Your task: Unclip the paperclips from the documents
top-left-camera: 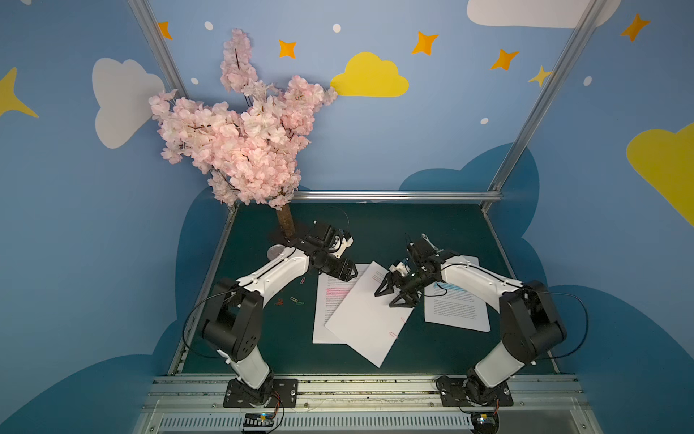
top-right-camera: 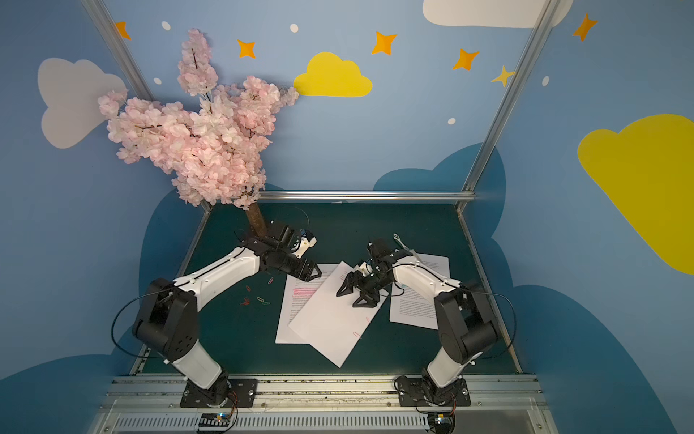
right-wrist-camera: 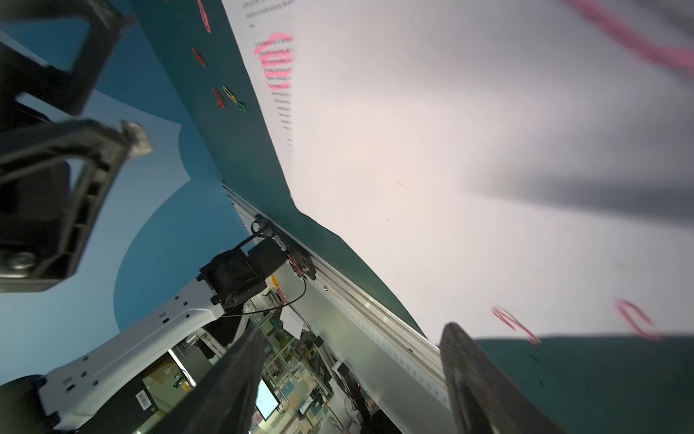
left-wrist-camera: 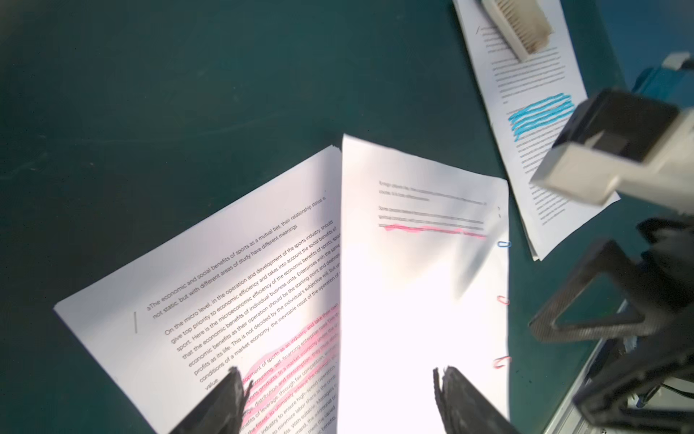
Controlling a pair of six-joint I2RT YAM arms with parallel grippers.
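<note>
A white document (left-wrist-camera: 426,311) lies askew across another document with pink highlighting (left-wrist-camera: 238,289). Along its right edge, in the left wrist view, sit a blue paperclip (left-wrist-camera: 504,244), a pink paperclip (left-wrist-camera: 503,300) and a red-pink one (left-wrist-camera: 501,361). Two pinkish clips show at the sheet's edge in the right wrist view, one paperclip (right-wrist-camera: 514,324) left of the other. My left gripper is over the far end of the papers, its fingers apart and empty. Over the upper sheet hangs my right gripper, open, also with nothing between its fingers.
Several loose paperclips (top-left-camera: 296,300) lie on the green table left of the papers. A third document with blue highlighting (top-left-camera: 457,311) is at the right, with a brush (left-wrist-camera: 517,25) on it. The blossom tree (top-left-camera: 285,220) stands at the back left.
</note>
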